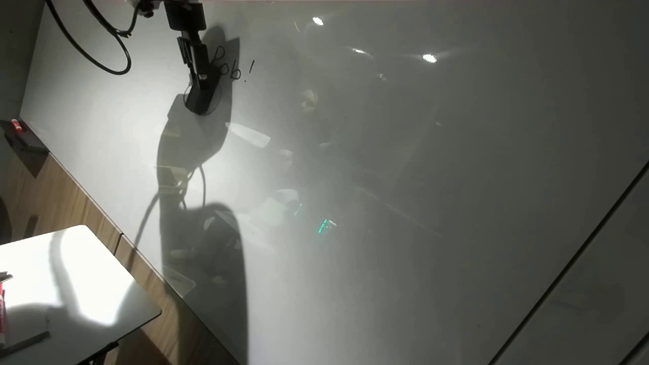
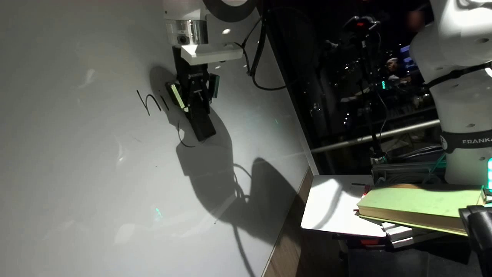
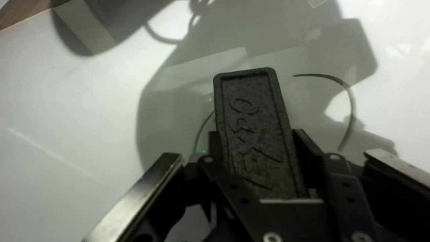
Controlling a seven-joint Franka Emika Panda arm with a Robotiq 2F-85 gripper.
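A dark block eraser (image 3: 256,117) with script lettering on its back sits between the fingers of my gripper, which is shut on it. In exterior view 1 the eraser (image 1: 202,96) is tilted over a thin drawn circle (image 1: 219,100), hiding the circle's middle. Its far face, and whether it touches the board, cannot be made out. Arcs of the circle (image 3: 352,107) show on both sides of the eraser in the wrist view. Handwritten black letters (image 1: 235,73) stand beside the gripper in exterior view 1, partly covered by it. The whiteboard (image 1: 395,243) carries these marks.
A small white table (image 1: 79,274) stands by the board's wooden lower edge. A green book (image 2: 415,203) lies on the table's far side in exterior view 2. A black cable (image 1: 91,58) loops beside the arm. Much of the board is bare, crossed by shadows and reflections.
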